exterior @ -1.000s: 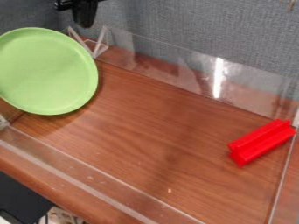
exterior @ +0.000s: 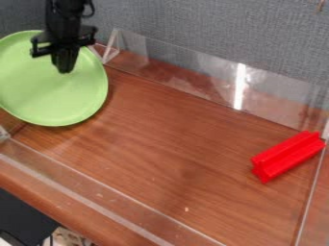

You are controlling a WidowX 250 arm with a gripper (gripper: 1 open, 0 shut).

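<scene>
A black gripper (exterior: 61, 50) hangs at the top left over the upper part of a round green plate (exterior: 49, 94), its dark fingers pointing down. Whether it touches the plate, and how far apart its fingertips are, I cannot tell. A red ribbed object (exterior: 286, 157) lies at the right of the wooden floor.
The wooden floor (exterior: 174, 163) is clear in the middle. Clear plastic walls (exterior: 206, 72) edge it, with a grey textured panel (exterior: 218, 34) behind.
The gripper has come down from the top edge to over the plate's upper part. The plate and red object look unmoved.
</scene>
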